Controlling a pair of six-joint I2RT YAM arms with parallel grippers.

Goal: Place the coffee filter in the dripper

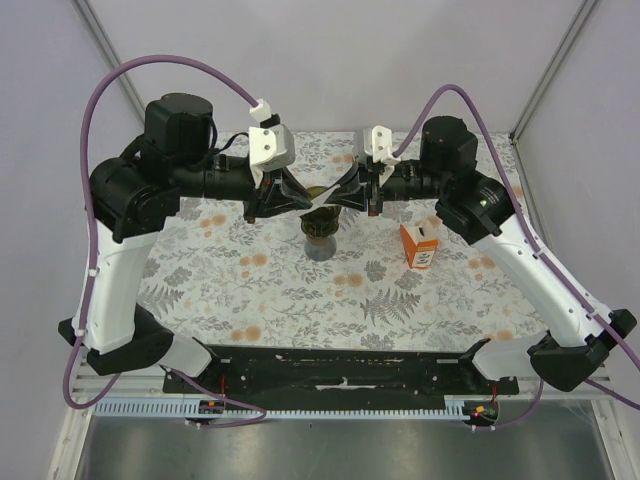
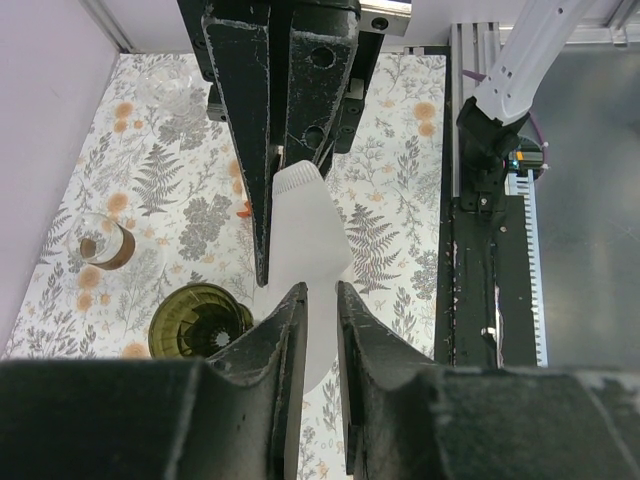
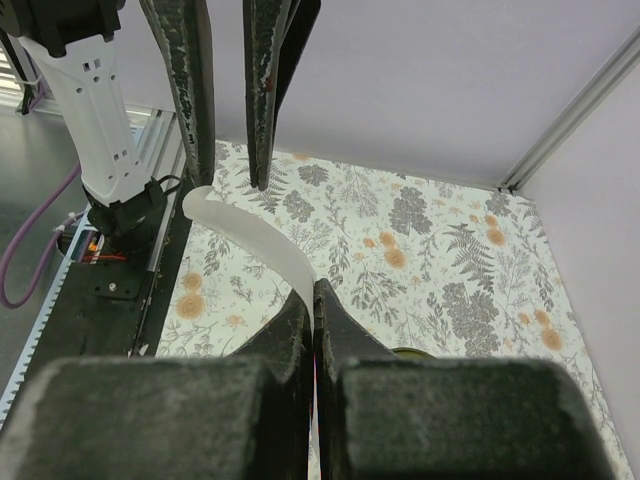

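The white paper filter [image 2: 305, 230] hangs above the green dripper [image 2: 185, 318], which stands on a clear base in the top view, partly hidden. My left gripper [image 1: 298, 205] is at the filter's near edge; in its wrist view [image 2: 323, 300] the fingers are open at the paper, with a gap between their tips, and they do not grip it. My right gripper [image 1: 342, 197] is shut on the filter from the other side, the paper running out from between its fingertips in the right wrist view [image 3: 314, 300].
An orange box [image 1: 420, 248] stands right of the dripper. A glass with brown contents [image 2: 105, 242] and a clear glass object [image 2: 165, 90] stand behind. The front of the patterned table is clear.
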